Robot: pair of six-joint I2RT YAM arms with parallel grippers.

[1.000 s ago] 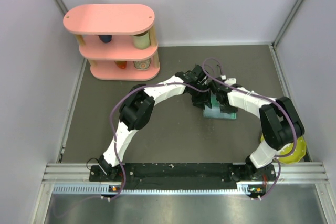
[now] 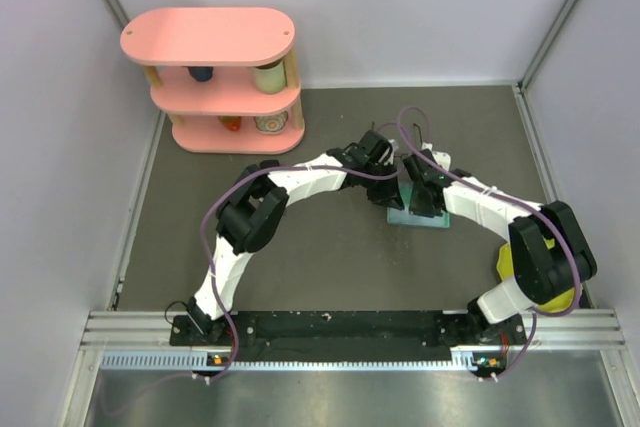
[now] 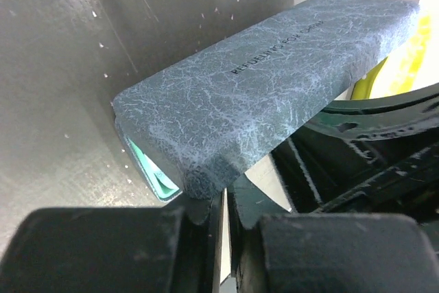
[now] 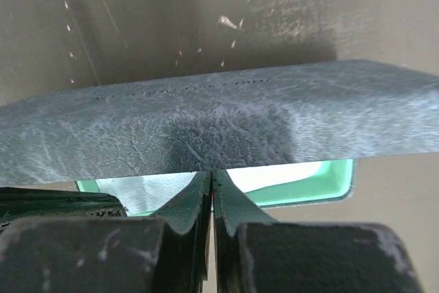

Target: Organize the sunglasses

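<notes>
A grey marbled glasses case [image 3: 267, 73] with printed lettering fills the middle of the left wrist view, a mint-green lining showing under its lid. In the right wrist view its long edge [image 4: 206, 118] crosses the frame above a mint interior holding pale cloth. From above, the case [image 2: 405, 215] is partly hidden by both grippers. My left gripper is at the case's near end, its fingers close together; how far open is unclear. My right gripper is shut at the case's edge, nothing seen between its fingers.
A pink three-tier shelf [image 2: 207, 32] with cups stands at back left. A yellow bowl [image 2: 555, 292] sits at right behind the right arm. The left and front floor is clear.
The right arm has shifted slightly over the case, and the left arm slightly too. Less of the mint interior shows from above.
</notes>
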